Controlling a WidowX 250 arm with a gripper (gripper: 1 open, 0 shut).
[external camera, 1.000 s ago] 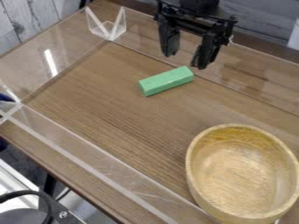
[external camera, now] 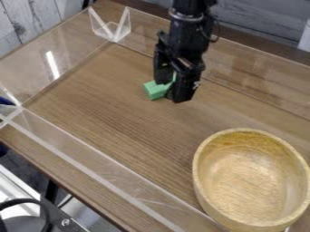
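Observation:
My black gripper (external camera: 172, 86) hangs over the upper middle of the wooden table, open, its dark fingers pointing down around the green block (external camera: 155, 90). The block is partly hidden behind the gripper; whether the fingers touch it cannot be told.
A large tan bowl (external camera: 251, 213) fills the lower right. A clear plastic container (external camera: 111, 25) stands at the upper left. Black cables lie at the lower left corner. The middle and left of the wooden table (external camera: 109, 145) are otherwise clear.
The gripper has moved left and down onto the green block, turning as it came. More of the block is now hidden behind it.

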